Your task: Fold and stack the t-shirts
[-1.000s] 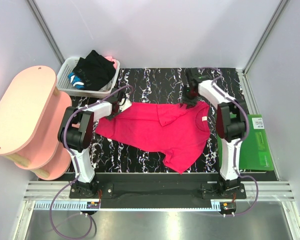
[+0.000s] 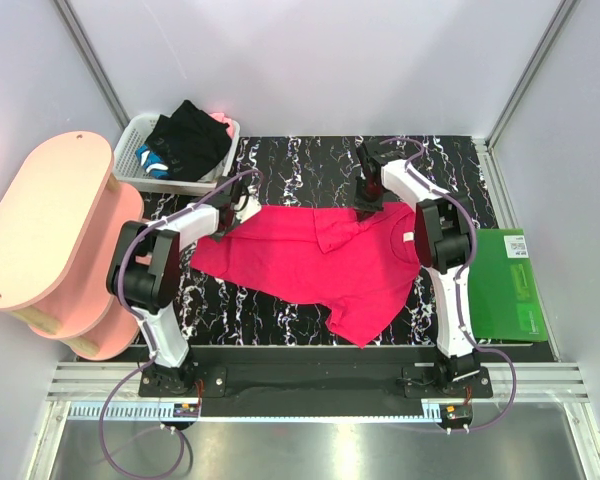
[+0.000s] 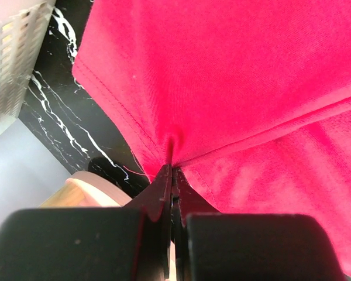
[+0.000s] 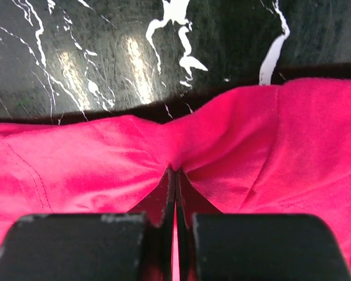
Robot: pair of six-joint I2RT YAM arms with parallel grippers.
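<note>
A red t-shirt (image 2: 310, 270) lies spread on the black marbled table, its upper band folded over, with the collar at the right. My left gripper (image 2: 222, 232) is down at the shirt's upper left; in the left wrist view its shut fingertips (image 3: 168, 171) meet the cloth at a crease. My right gripper (image 2: 362, 212) is down at the upper edge near the collar; in the right wrist view its shut tips (image 4: 169, 175) press into gathered fabric. Both appear to pinch the red cloth.
A white basket (image 2: 130, 150) holding dark and other garments stands at the back left. A pink tiered shelf (image 2: 50, 230) is at the left, a green board (image 2: 500, 300) at the right. The table (image 2: 300, 170) is bare behind the shirt.
My right gripper has moved left and down onto the shirt's upper edge. The left arm has shifted only slightly; the shirt looks unchanged.
</note>
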